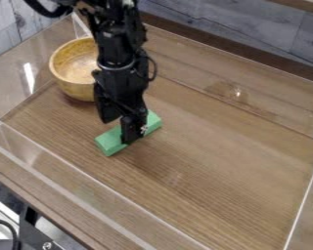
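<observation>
The black robot arm reaches down from the top centre, its gripper (128,127) low over a green rectangular block (113,141) lying on the wooden table. The gripper is open, its dark fingers around the middle of the block, partly hiding it; whether they touch it is unclear.
A yellow bowl (71,62) sits at the upper left, just behind the arm. The wooden table (225,146) is clear on the right and in front. Grey planks border the back right, and dark cables lie at the lower left.
</observation>
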